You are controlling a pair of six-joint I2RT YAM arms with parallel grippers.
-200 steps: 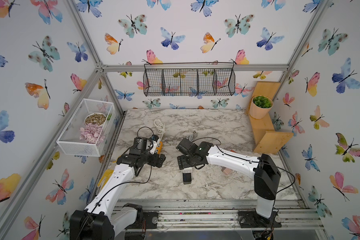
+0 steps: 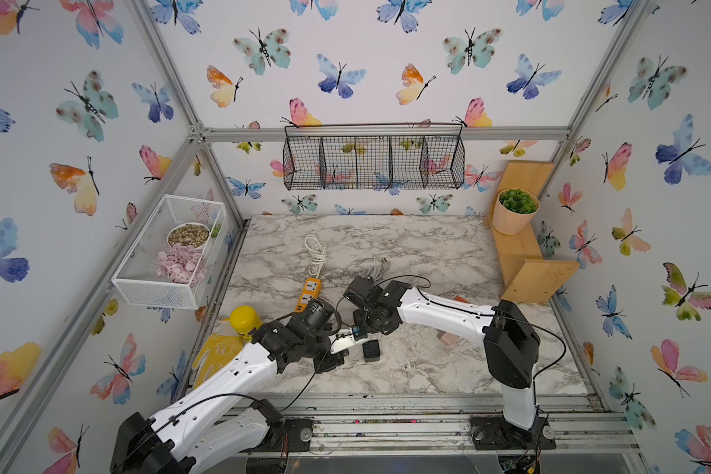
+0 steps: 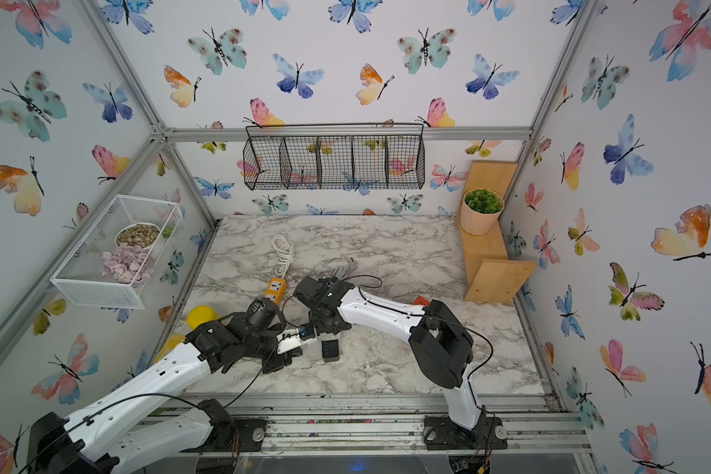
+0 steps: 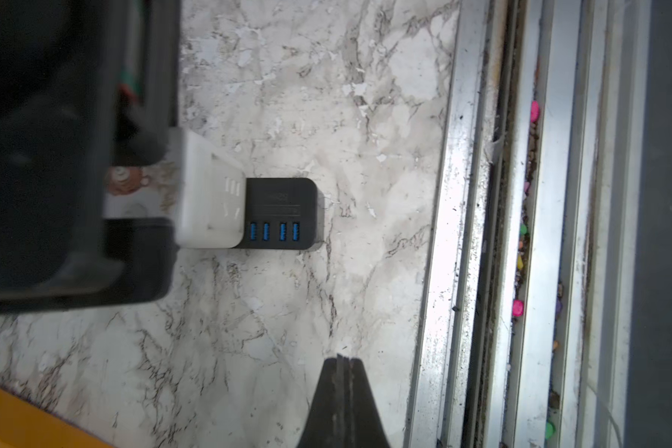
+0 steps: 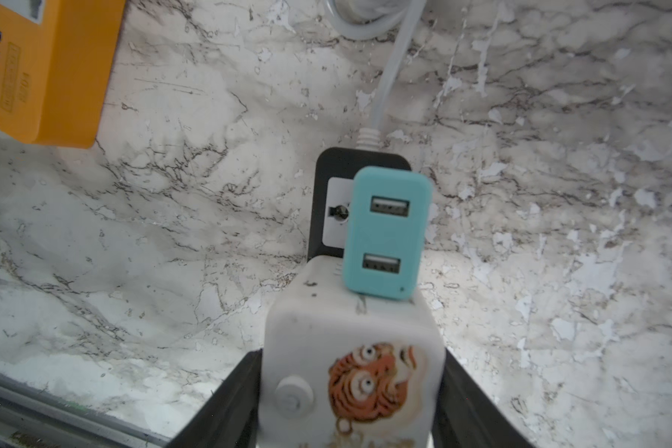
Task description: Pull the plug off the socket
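Observation:
A white block with an orange cartoon sticker stands between the right gripper's two dark fingers. They lie close along its sides; whether they press on it I cannot tell. In the right wrist view, beside the block's far edge are a teal two-port USB plug and a black socket with a grey cord. A black charger with blue USB ports sits against the white block in the left wrist view, on the table side. My left gripper is shut, nothing visible between its fingers.
An orange power strip with a white cord lies left of centre, behind my left arm. A yellow tub and yellow item are at the left. Planter and wooden stand are at the right. The back of the table has the coiled white cord on it.
My left arm has swung right and toward the front, from beside the power strip to near the right gripper. The right arm shifted slightly left earlier and now looks still.

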